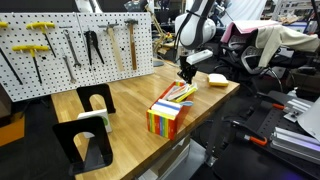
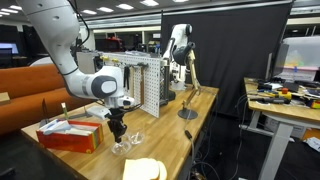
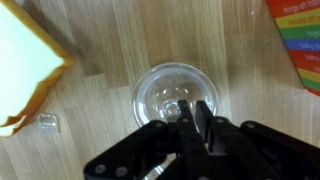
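Observation:
In the wrist view, a round clear cup (image 3: 150,88) stands on the wooden table, seen from above, with a small shiny spot inside it. My gripper is over the right part of this cup, its two dark fingertips close together with a narrow gap. Whether they touch the cup or hold anything is unclear. From the other side, my gripper (image 2: 117,136) is low over the table, near clear cups (image 2: 120,149) that are hard to make out. The white arm (image 1: 190,35) reaches down behind the red box (image 1: 173,100).
Bread-like slices (image 3: 22,70) lie left of the cup, beside a small clear piece (image 3: 47,122). A box with coloured stripes (image 3: 303,40) is at the upper right. Black bookend-like stands (image 1: 85,145) occupy the near table end. A pegboard (image 1: 100,45) with tools stands behind.

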